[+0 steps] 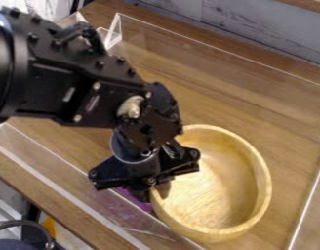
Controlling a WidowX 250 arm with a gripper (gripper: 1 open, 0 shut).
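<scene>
My gripper (147, 174) is at the left rim of a round pale wooden bowl (222, 200), pointing down and shut on that rim, though the fingertips are partly hidden by the gripper body. A purple item (132, 200) lies just left of the bowl, mostly hidden under the gripper and bowl.
The wooden table (241, 103) has clear room behind and right of the bowl. Transparent plastic edges run along its front left and right side. A grey wall (228, 29) stands at the back.
</scene>
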